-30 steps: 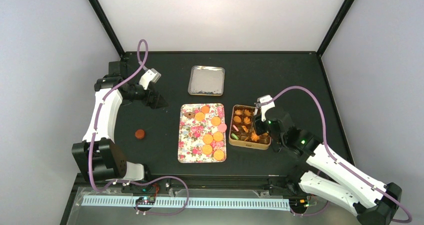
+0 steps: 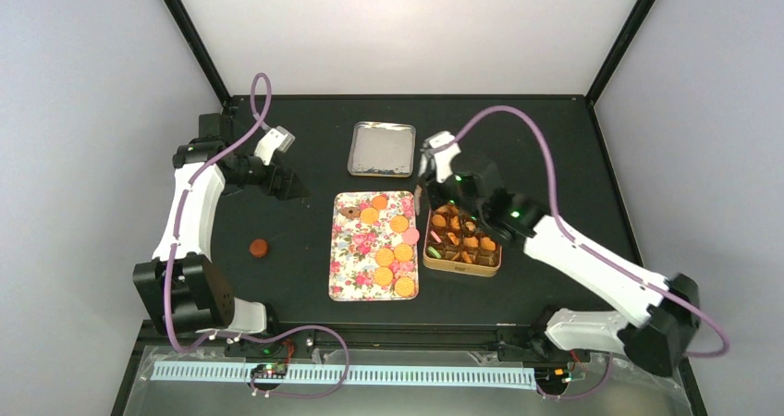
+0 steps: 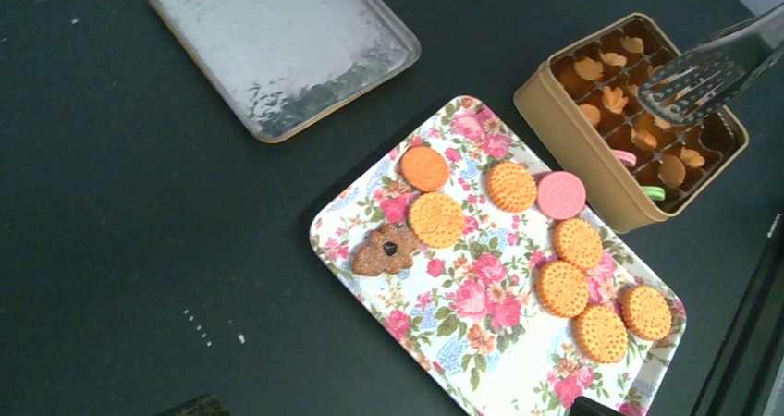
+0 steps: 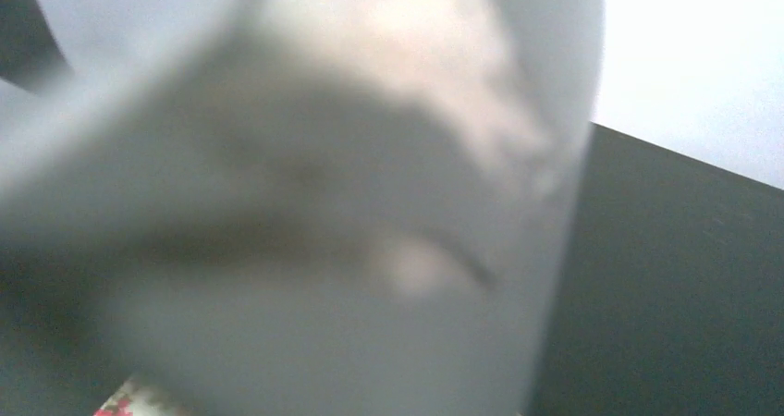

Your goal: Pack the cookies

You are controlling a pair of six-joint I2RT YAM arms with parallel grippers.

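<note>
A floral tray [image 2: 351, 268] in the middle of the table bears several round yellow cookies [image 3: 436, 219], an orange cookie [image 3: 424, 168], a pink cookie [image 3: 560, 195] and a brown flower-shaped cookie [image 3: 385, 250]. Right beside it stands a gold tin [image 3: 592, 148], its divided insert holding several small cookies and a green piece [image 3: 654, 193]. My right gripper [image 2: 421, 192] is high between tray and tin; whether it is open or shut is unclear, its wrist view mostly a blur. In the left wrist view, the slotted end of metal tongs shows over the tin. My left gripper [image 2: 300, 189] stands open and empty, left of the tray.
The tin's silver lid [image 2: 383, 148] lies behind the tray. A single reddish-brown cookie [image 2: 259, 248] rests on bare black table at the left. Free table surrounds it, and the far right is clear too.
My right gripper has swung left, away from above the tin toward the tray's back right corner. More of the tin's cookies now show. The left arm stays nearly still.
</note>
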